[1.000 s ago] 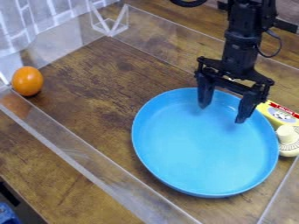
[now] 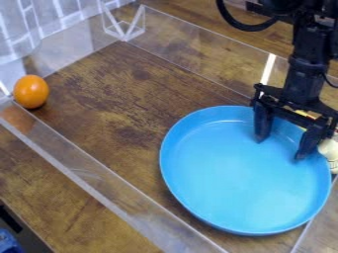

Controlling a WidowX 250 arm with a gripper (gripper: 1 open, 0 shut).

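The black gripper (image 2: pixel 288 126) is low over the back right rim of a large blue plate (image 2: pixel 242 173), its two fingers pointing down and spread apart. I cannot make out anything held between them. Behind and right of it, partly hidden, lie a pale yellow item (image 2: pixel 323 152) and a light strip at the plate's edge.
An orange round object (image 2: pixel 31 92) sits at the far left on the wooden counter (image 2: pixel 132 84). Clear plastic walls run along the back and the lower left. The middle and left of the counter are otherwise clear.
The gripper and arm have moved to the right. The blue plate has shifted rightward too, now covering more of the items at the right.
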